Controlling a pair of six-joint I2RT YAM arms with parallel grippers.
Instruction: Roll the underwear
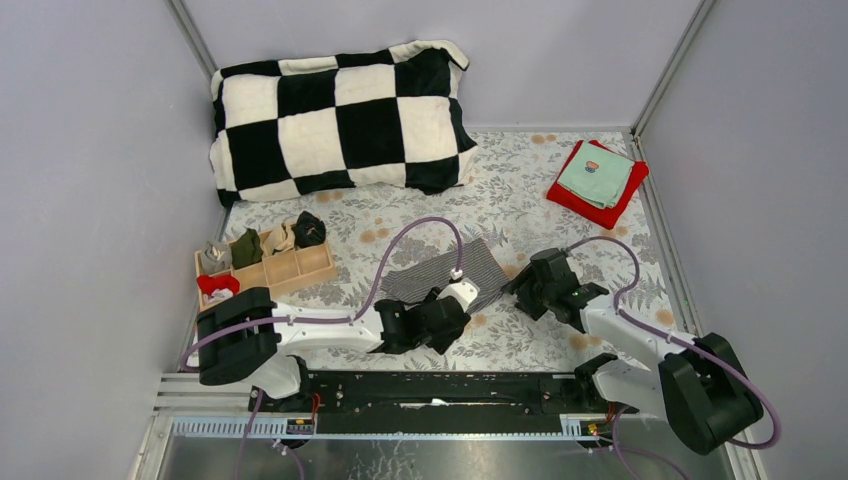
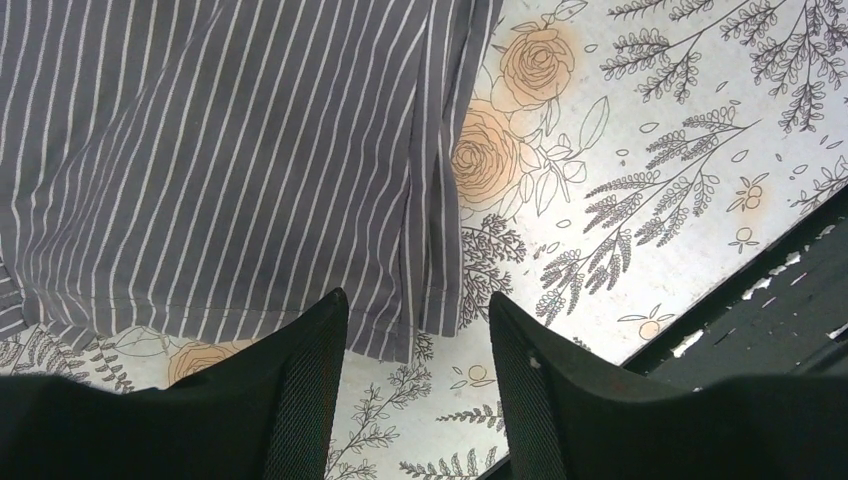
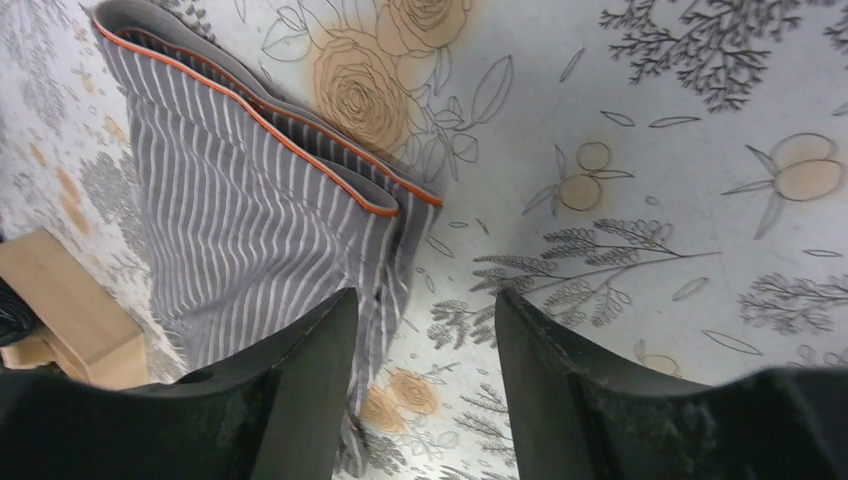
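The grey striped underwear (image 1: 440, 272) lies spread on the floral cloth, folded lengthwise, partly hidden by my left arm in the top view. Its hemmed leg edge (image 2: 200, 316) shows in the left wrist view. An orange-trimmed waistband (image 3: 265, 122) crosses the right wrist view. Over the near end of the garment hovers my left gripper, fingers part open, nothing between its fingers. My right gripper stands beside the right edge of the garment, likewise part open and empty, with one finger (image 3: 325, 350) overlapping the fabric in view.
At the left, a wooden divided box (image 1: 290, 272) holds several rolled cloths. A checkered pillow (image 1: 345, 120) lies at the back. On a red cloth (image 1: 630, 190) at the back right rests a folded green one (image 1: 595, 172). Floral cloth is bare around the garment.
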